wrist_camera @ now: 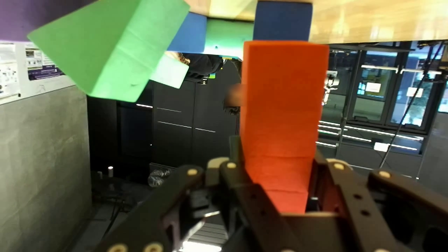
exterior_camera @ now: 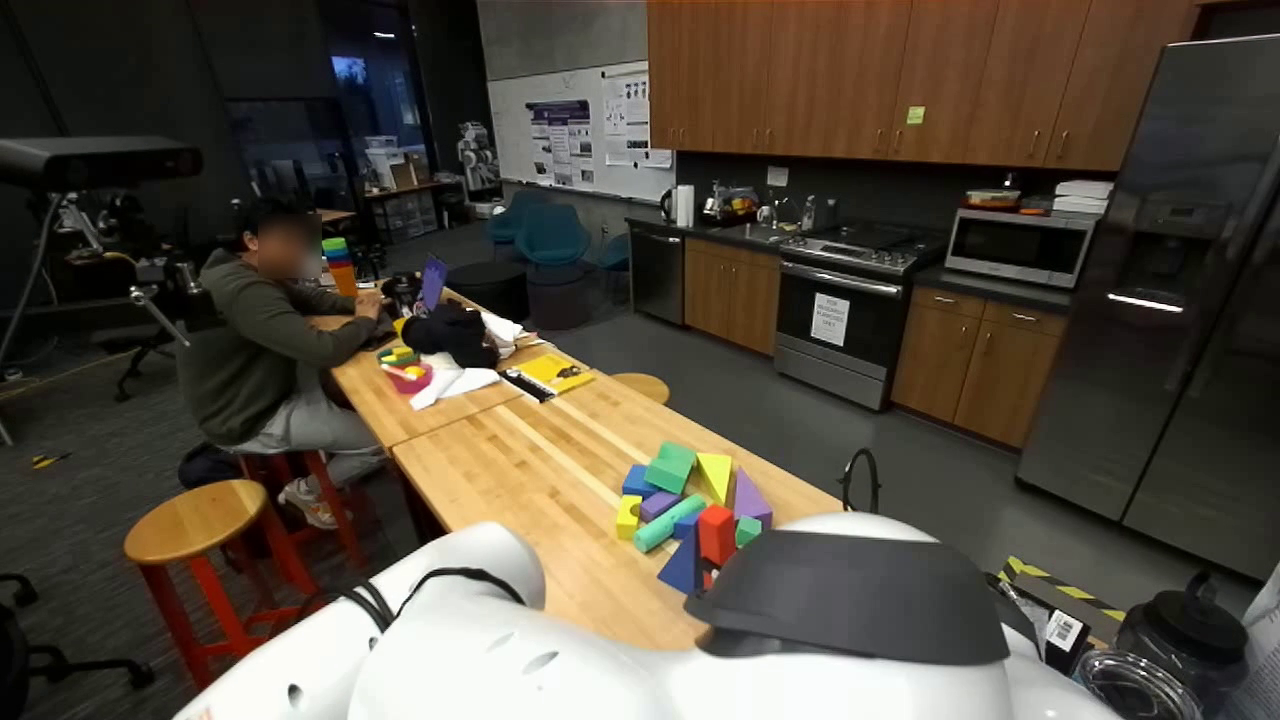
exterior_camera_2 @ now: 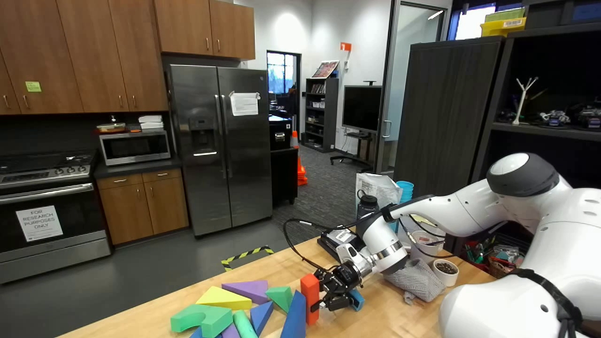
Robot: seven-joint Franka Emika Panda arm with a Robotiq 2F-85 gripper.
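A tall red-orange block (wrist_camera: 283, 105) stands between the fingers of my gripper, which is shut on its lower part as seen in the wrist view. In exterior view 2 the same red block (exterior_camera_2: 310, 295) is upright at the tips of my gripper (exterior_camera_2: 322, 301), held low over the wooden table. Right beside it is a blue triangular block (exterior_camera_2: 295, 318). From exterior view 1 the red block (exterior_camera: 716, 533) shows among the other blocks, while the arm hides the gripper.
Close by lie a green arch (exterior_camera_2: 203, 319), a yellow triangle (exterior_camera_2: 224, 298), a purple triangle (exterior_camera_2: 248, 289) and a green cylinder (exterior_camera_2: 244, 325). A grey cloth (exterior_camera_2: 417, 279) and a small white pot (exterior_camera_2: 446, 272) sit at the table's right. The table's left middle (exterior_camera: 504, 462) is bare.
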